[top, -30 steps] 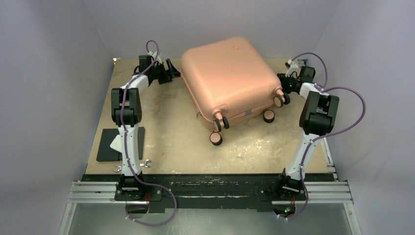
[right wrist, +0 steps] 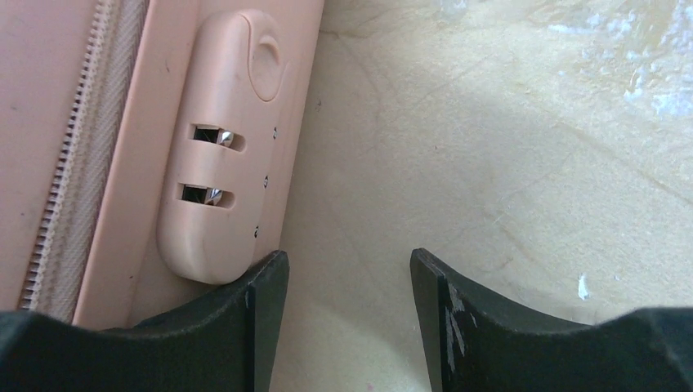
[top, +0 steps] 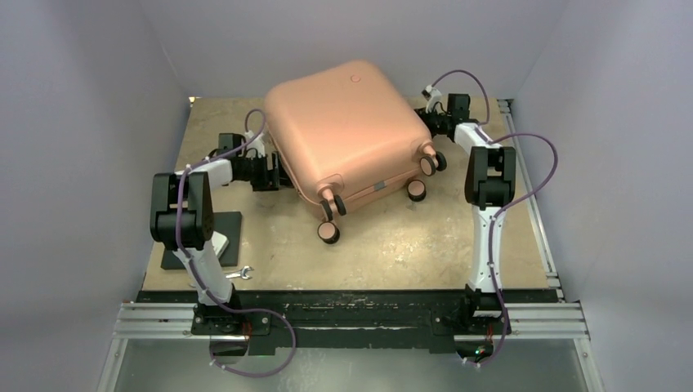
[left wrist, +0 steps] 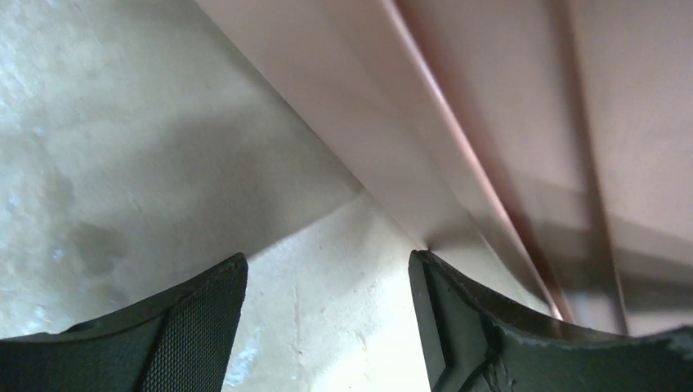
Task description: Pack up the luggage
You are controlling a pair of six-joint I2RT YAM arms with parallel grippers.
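A closed peach hard-shell suitcase (top: 343,131) lies on the beige table, its wheels toward the front. My left gripper (top: 268,175) is at its left side; in the left wrist view the open fingers (left wrist: 188,335) are low over the table beside the suitcase's ridged shell (left wrist: 523,122). My right gripper (top: 429,118) is at the far right end, partly hidden; in the right wrist view its open fingers stand beside the zipper (right wrist: 69,163) and a pink latch housing (right wrist: 221,139), with nothing clearly between them.
A dark flat folder (top: 229,224) with a white item and a wrench (top: 243,273) lie at the front left, partly under my left arm. Bare table (top: 392,253) is free at the front middle and right. Grey walls enclose the back and sides.
The suitcase has shifted left. My left gripper has moved down toward the front along its left side; my right gripper has moved left and slightly back with the suitcase's right end.
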